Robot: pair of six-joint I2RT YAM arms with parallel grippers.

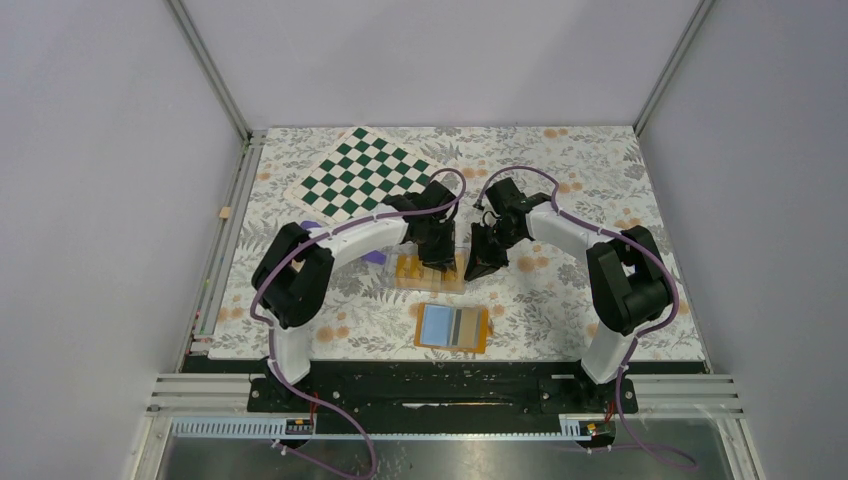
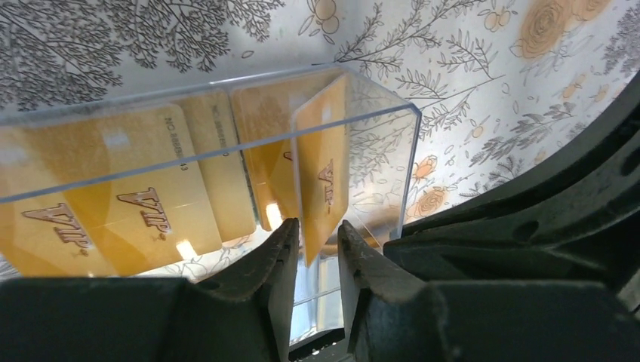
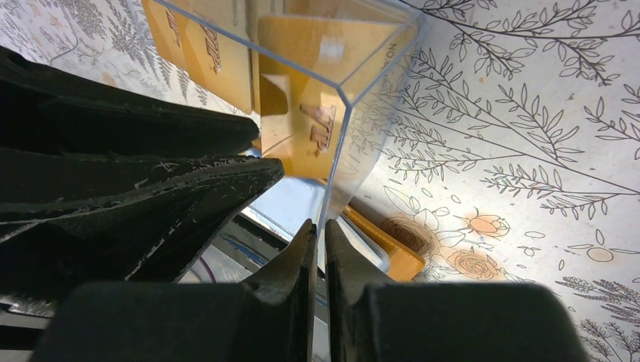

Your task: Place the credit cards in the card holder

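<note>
A clear acrylic card holder (image 2: 407, 128) holds several yellow cards (image 2: 155, 211) in slots; one card (image 2: 323, 173) stands at a slant in the end slot. My left gripper is part open above that card's lower end, its fingertips either side of it or just above; contact is unclear. My right gripper is shut on the holder's end corner. A pile of cards, blue, grey and tan (image 1: 450, 325) on orange, lies in front of the holder.
A green checkered board (image 1: 350, 170) lies at the back left, with a purple object (image 1: 373, 257) partly under the left arm. Patterned table (image 1: 570, 310) is clear around the front and right.
</note>
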